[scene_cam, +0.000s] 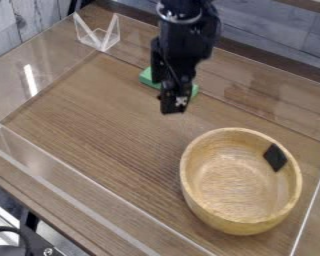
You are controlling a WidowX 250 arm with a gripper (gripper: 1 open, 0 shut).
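The black robot gripper (174, 100) hangs over the upper middle of the wooden table, pointing down, open, with nothing visible between its fingers. Beside and behind it, a green object (157, 78) lies on the table, partly hidden by the arm. A tan round bowl (240, 197) sits at the lower right, with a small black block (274, 156) on its upper right rim or wall, below and right of the gripper.
A clear plastic stand (99, 32) stands at the back left. Black cables (9, 240) lie at the lower left corner. The table's left and middle are clear.
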